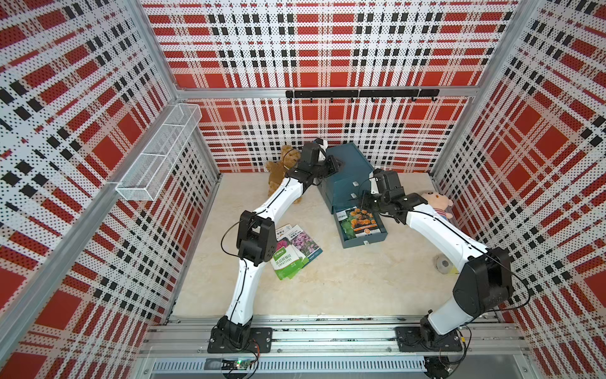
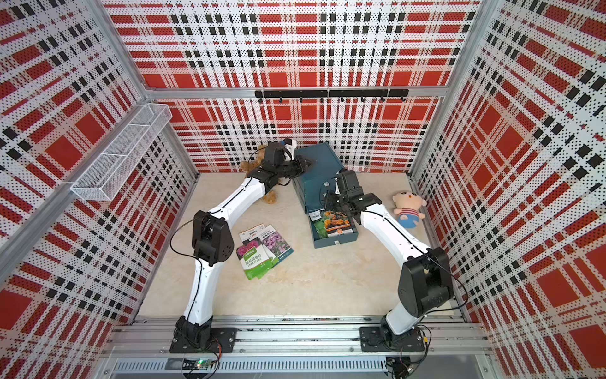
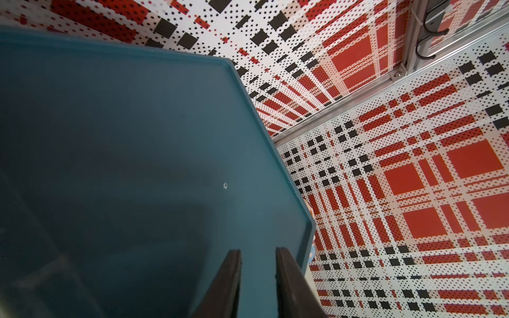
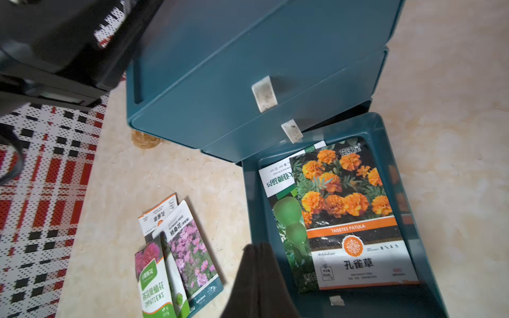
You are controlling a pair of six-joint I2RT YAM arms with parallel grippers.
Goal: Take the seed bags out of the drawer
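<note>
The marigold seed bag [image 4: 350, 222] lies in the pulled-out blue drawer [image 4: 424, 265], overlapping a green seed bag [image 4: 291, 238] at its left. My right gripper is above the drawer, shut, with nothing showing between its fingers. My left gripper is over the top of the blue cabinet [image 3: 159, 159]; its fingers stand a little apart with nothing between them. On the table left of the drawer rests a pile of other seed bags [image 1: 293, 251], including a pink-flowered one [image 4: 188, 257] and an impatiens one [image 4: 155, 281].
A brown teddy bear [image 1: 277, 171] is left of the cabinet, behind my left arm. To the right sits a pink doll [image 2: 409, 208]. A roll [image 1: 443, 264] lies near my right arm. The table in front of the drawer is clear.
</note>
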